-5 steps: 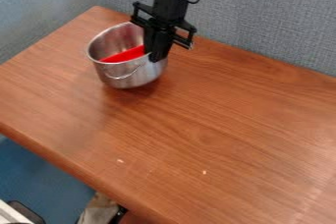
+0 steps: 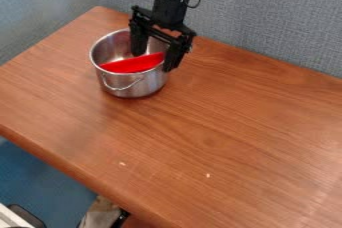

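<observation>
A steel pot [image 2: 127, 86] with a wire handle stands upright on the wooden table [image 2: 214, 142], upper left of the view. Inside it lies a long red object [image 2: 131, 64], spanning toward the right wall. My black gripper [image 2: 159, 46] hangs at the pot's back right rim, its lower parts over and partly within the opening. Its fingers are open against the dark arm.
Grey padded walls stand behind and left of the table. The right and front of the table are clear. Below the front left edge are a blue floor and some small items.
About a second ago the pot was tilted with my gripper at its right side; now it stands upright and the gripper is slightly further left.
</observation>
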